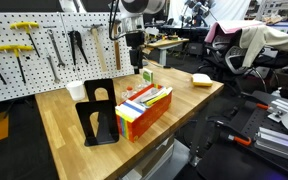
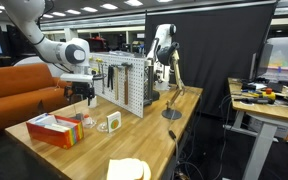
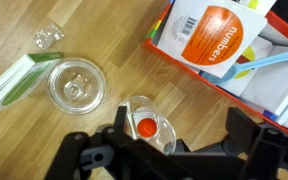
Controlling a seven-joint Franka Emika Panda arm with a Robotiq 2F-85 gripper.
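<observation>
My gripper is open, its dark fingers spread wide along the bottom of the wrist view. Between them in that view, nearer the left finger, is a clear cup [image 3: 168, 138] with a red round thing [image 3: 147, 127] in it. Whether a finger touches the cup cannot be told. In exterior view 1 the gripper [image 1: 137, 69] hangs above the table, behind the red box. A second clear glass [image 3: 76, 85] stands beside the cup, and a smaller clear piece [image 3: 47, 37] lies farther up. The red box [image 3: 197, 73] holds books and a blue-handled utensil [image 3: 254, 64].
A green-and-white box [image 3: 19, 78] stands left of the glasses. Black bookends [image 1: 99, 112] and a white cup [image 1: 77, 91] are left of the red box in exterior view 1. A pegboard [image 1: 44, 55] closes the back. Pale yellow items [image 2: 130, 168] lie on otherwise clear table.
</observation>
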